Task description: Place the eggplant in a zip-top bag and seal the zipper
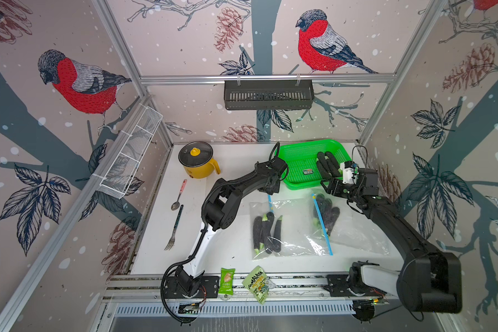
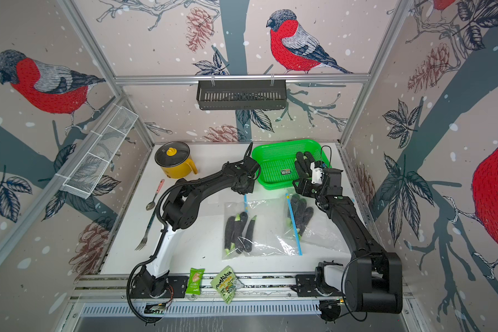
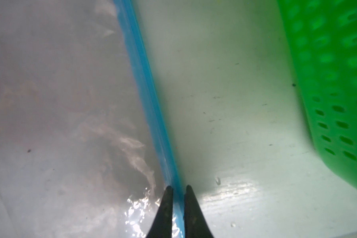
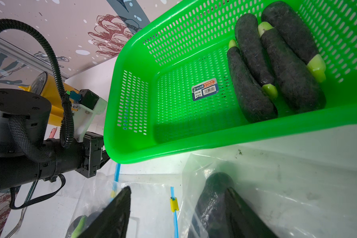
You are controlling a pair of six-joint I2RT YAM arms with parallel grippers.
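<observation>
Dark eggplants [image 1: 266, 232] lie under clear plastic in the middle of the table, and more [image 1: 331, 213] show in the bag [image 1: 365, 235] at right. In the left wrist view a blue zipper strip [image 3: 148, 93] runs down to my shut left gripper. The strip shows between its fingertips; whether they pinch it I cannot tell. A second blue strip [image 1: 322, 224] lies further right, with a yellow slider [image 4: 174, 204]. Over the zone between bag and basket hangs my right gripper, open, nothing between its fingers.
The green basket [image 4: 234, 136] behind the bags holds several eggplants [image 4: 293, 71]. A yellow pot [image 1: 196, 160], a spoon [image 1: 179, 193] and a fork [image 1: 174, 227] are at left. Two snack packets [image 1: 227, 281] lie at the front rail.
</observation>
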